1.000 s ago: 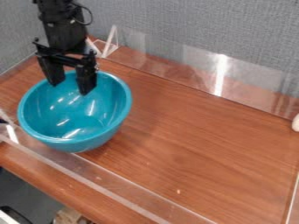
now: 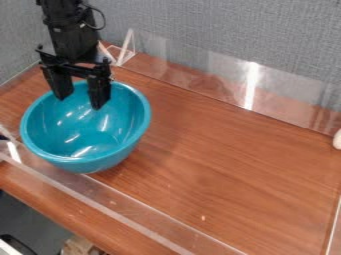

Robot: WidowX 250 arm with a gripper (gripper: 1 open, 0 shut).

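A large teal bowl (image 2: 87, 134) sits on the wooden table at the left. My black gripper (image 2: 78, 88) hangs over the back part of the bowl, open, its two fingers pointing down at or just inside the rim. I cannot tell whether they touch the bowl. I see nothing held between them.
The wooden table (image 2: 226, 174) is clear to the middle and right. Clear plastic edging runs along the back and front edges, with a grey wall behind. A small white object (image 2: 336, 138) is at the right edge, and a dark floor shows at the lower left.
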